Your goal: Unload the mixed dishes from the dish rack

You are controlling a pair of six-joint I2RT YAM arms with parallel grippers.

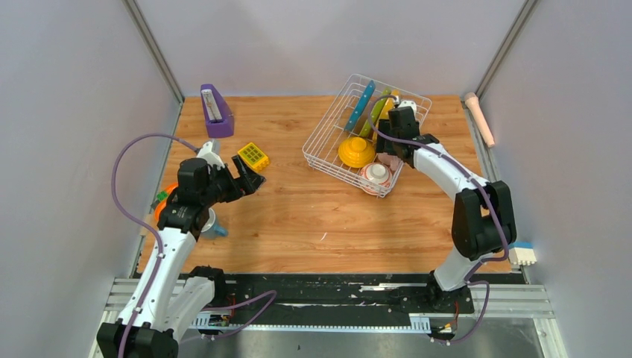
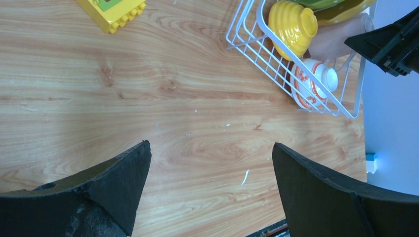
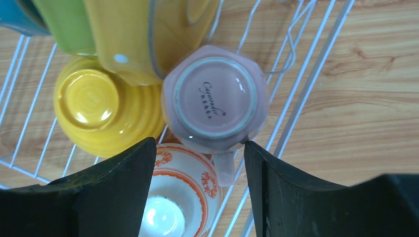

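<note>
The white wire rack (image 1: pixel 320 153) stands at the back right, holding several dishes. In the right wrist view a pinkish mug (image 3: pixel 215 98) lies bottom up, its handle (image 3: pixel 225 170) pointing toward my right gripper. That gripper is part open over the rack, fingers apart, nothing clearly held. A yellow bowl (image 3: pixel 106 106) and a white bowl with red pattern (image 3: pixel 185 182) sit beside the mug. Blue (image 1: pixel 360 106), green (image 1: pixel 375 112) and yellow plates (image 3: pixel 143 34) stand upright at the rack's back. My left gripper (image 1: pixel 250 175) is open and empty over the left of the table.
A yellow block (image 1: pixel 254 156) and a purple metronome-like object (image 1: pixel 217 112) are at the left back. A blue-handled cup (image 1: pixel 212 225) and an orange item (image 1: pixel 160 211) lie beside the left arm. The table's middle (image 1: pixel 313 224) is clear.
</note>
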